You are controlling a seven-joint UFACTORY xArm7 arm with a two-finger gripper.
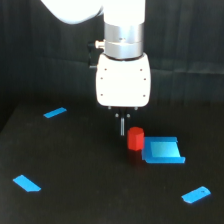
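A small red block (135, 139) stands upright on the dark table, close to the left edge of a blue square tray (163, 150). My white gripper (123, 124) points down, its thin fingers just left of the block in this view. Whether the fingers touch the block, or lie behind it, cannot be made out. They appear close together, but the gap between them is too small and dark to judge. Nothing is visible inside the tray.
Blue tape marks lie flat on the table at the back left (55, 112), front left (27, 183) and front right (196, 194). The table's front middle and left are otherwise clear. A dark curtain (190, 60) hangs behind.
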